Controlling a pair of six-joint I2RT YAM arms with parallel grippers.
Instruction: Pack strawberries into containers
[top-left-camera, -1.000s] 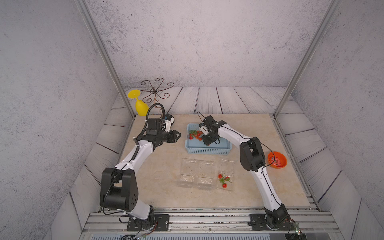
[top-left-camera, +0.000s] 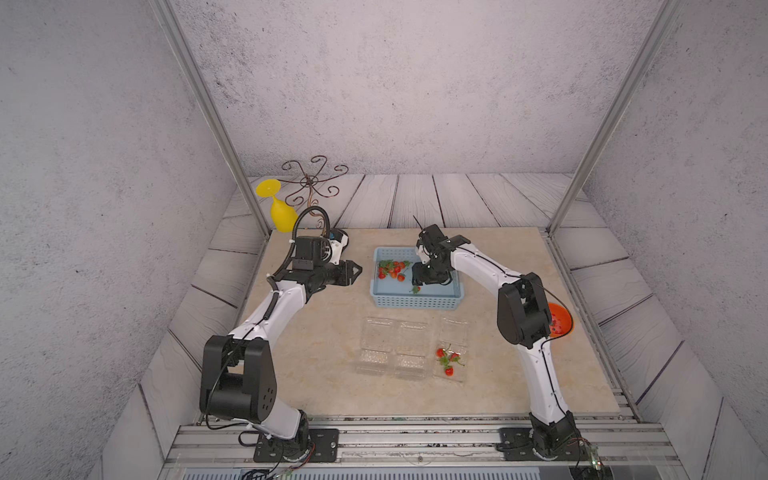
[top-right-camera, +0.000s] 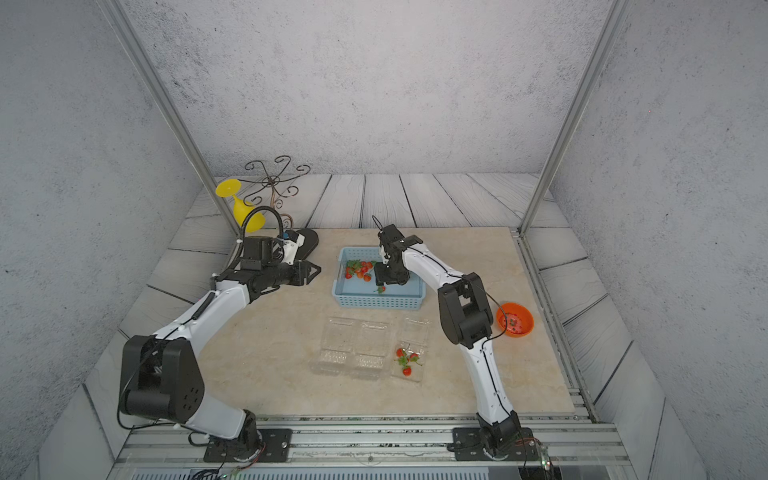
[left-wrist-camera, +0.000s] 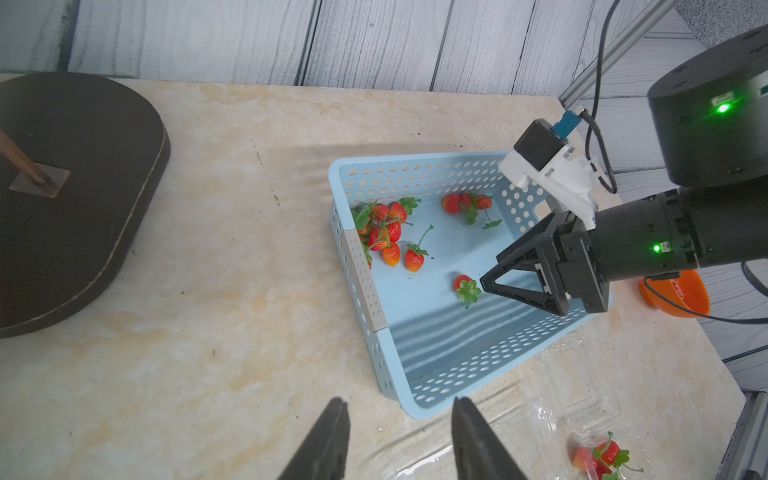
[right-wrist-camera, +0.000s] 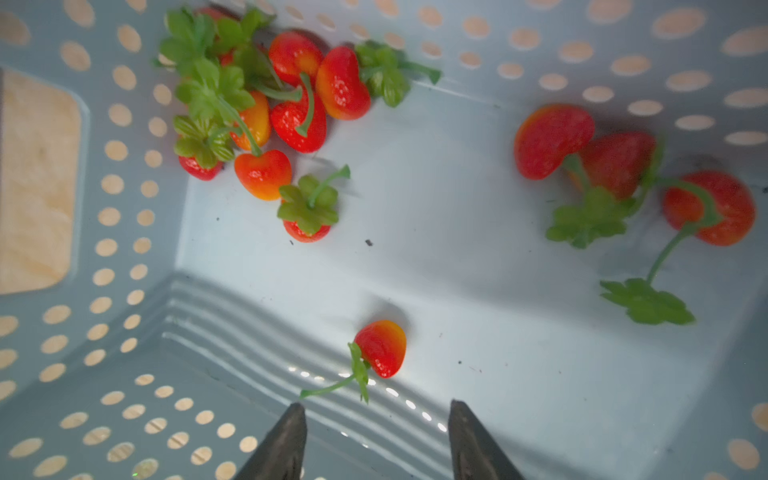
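Strawberries (right-wrist-camera: 344, 84) lie clustered at the left end of the blue basket (top-left-camera: 416, 301); several more (right-wrist-camera: 552, 140) lie by its far wall, and a lone strawberry (right-wrist-camera: 380, 348) is on the floor. My right gripper is open over the basket near that lone berry, nothing between its fingers. My left gripper stands open and empty left of the basket. In front of the basket are clear plastic containers (top-left-camera: 376, 360); the rightmost (top-left-camera: 454, 376) holds several strawberries.
An orange bowl (top-right-camera: 522, 320) sits at the right. A yellow vase (top-right-camera: 248, 216) and a wire stand (top-right-camera: 272, 181) on a black base are at the back left. Bare table lies left of the containers and behind the basket.
The left arm is unchanged.
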